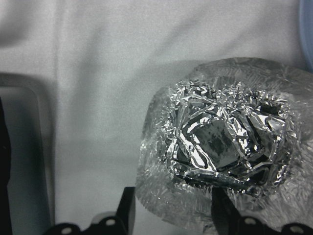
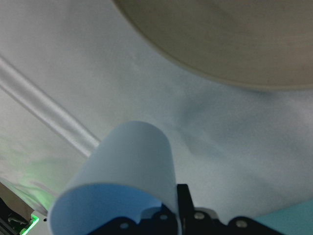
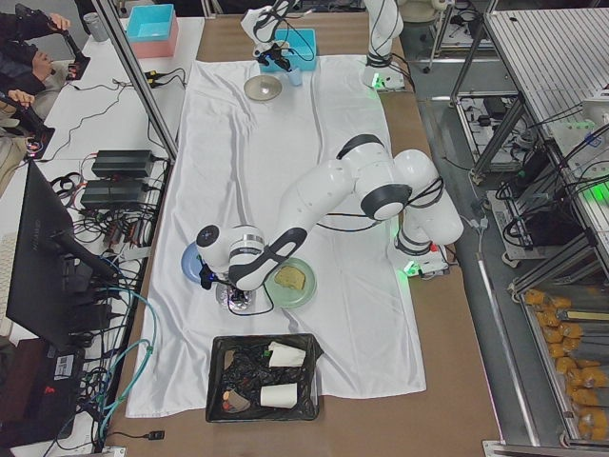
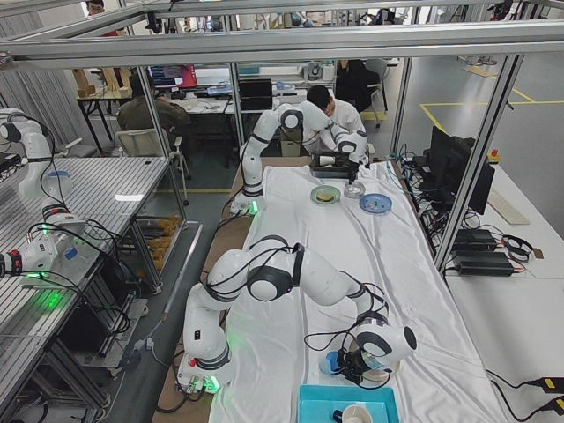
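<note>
A foil-covered item (image 1: 220, 137) with crinkled clear wrap lies on the cloth between the blue plate (image 4: 375, 204) and the green plate (image 3: 290, 295), which holds a yellow piece of food (image 3: 290, 278). My left gripper is open just over the wrap's edge. My right gripper is at a light blue cup (image 2: 127, 156), its fingers closed on the cup's rim. A beige bowl (image 2: 230, 44) sits beside the cup.
A black crate (image 3: 262, 338) with white cups and bags stands at the left arm's end of the table. A cyan tray (image 4: 348, 395) is at the other end. The middle of the cloth is clear.
</note>
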